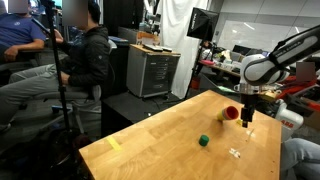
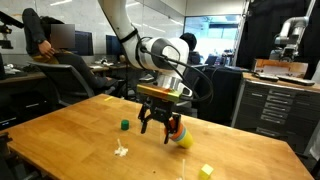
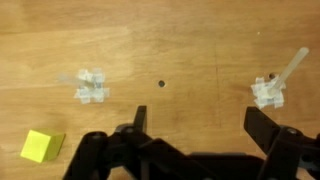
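My gripper (image 2: 156, 130) points down above the wooden table, its fingers wide apart. In the wrist view, nothing lies between the fingers except bare wood below. Red and yellow cup-like items (image 1: 231, 113) are close together beyond the gripper. One exterior view has them just behind the gripper, as a striped orange and yellow shape (image 2: 181, 133), partly hidden by a finger. A small yellow block (image 3: 42, 145) rests on the table at the lower left of the wrist view. Farther off is a small dark green object (image 1: 204, 140).
White tape patches (image 3: 91, 86) with thin pale sticks are on the tabletop, one (image 3: 268, 92) at the right of the wrist view. Much of the table (image 1: 150, 150) is bare. Two seated people (image 1: 85, 60) are beyond the table.
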